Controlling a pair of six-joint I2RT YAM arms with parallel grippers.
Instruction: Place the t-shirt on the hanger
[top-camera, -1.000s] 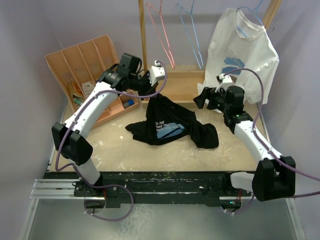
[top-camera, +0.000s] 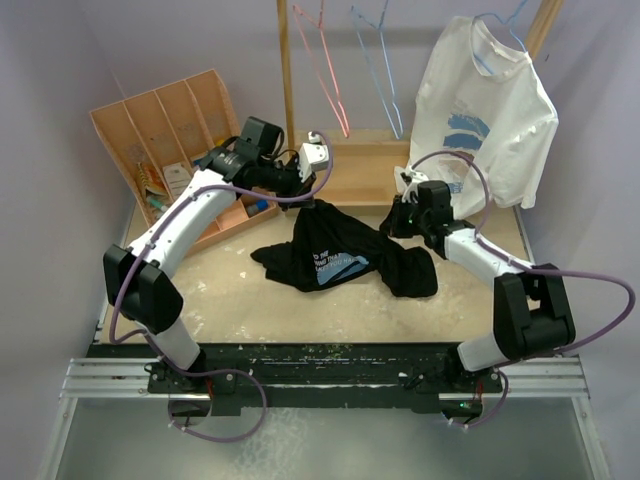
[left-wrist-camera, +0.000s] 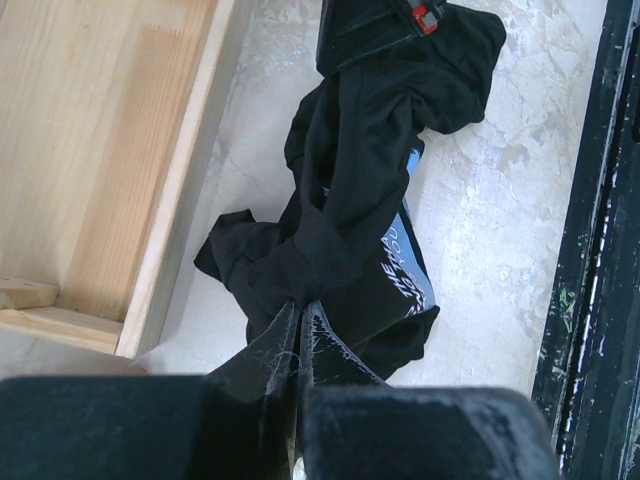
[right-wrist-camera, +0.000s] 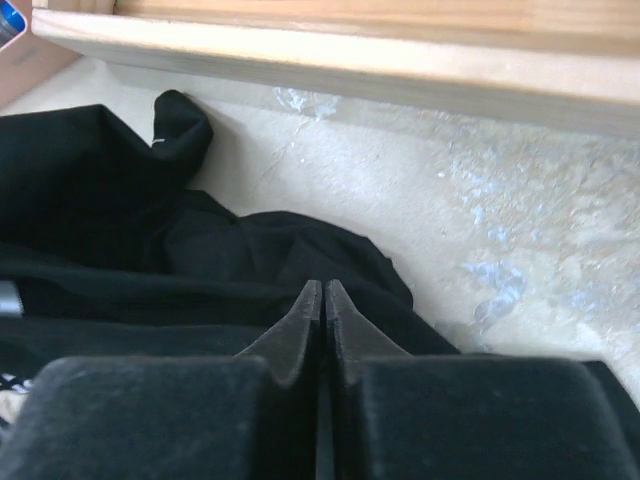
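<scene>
A black t-shirt (top-camera: 330, 255) with blue print lies rumpled on the table. My left gripper (top-camera: 305, 200) is shut on its upper edge at the back; the fabric (left-wrist-camera: 330, 200) gathers at its fingertips in the left wrist view. My right gripper (top-camera: 388, 230) is shut at the shirt's right part, its tips (right-wrist-camera: 323, 287) over black cloth in the right wrist view; whether cloth is between them I cannot tell. A pink hanger (top-camera: 330, 70) and a blue hanger (top-camera: 380, 70) hang empty above.
A white t-shirt (top-camera: 480, 120) hangs on a hanger at the back right. A wooden organizer (top-camera: 150, 120) stands at the back left. The wooden rack base (left-wrist-camera: 180, 180) borders the shirt. Bare table lies in front.
My right gripper has moved left and down onto the shirt and has closed. My left gripper has lowered slightly with the cloth.
</scene>
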